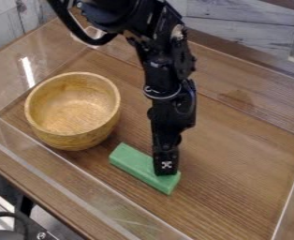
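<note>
A green rectangular block (139, 167) lies on the wooden table, angled from upper left to lower right. The black gripper (168, 167) reaches down onto the right part of the block, its fingertips at or just over it; they hide some of its far edge. The gripper is open; whether its fingers touch the block is unclear.
A yellow wooden bowl (72, 111) sits left of the gripper, close above the block. The table (237, 178) is bare to the right and behind. Its front left edge runs along the lower left, with a black cable beyond.
</note>
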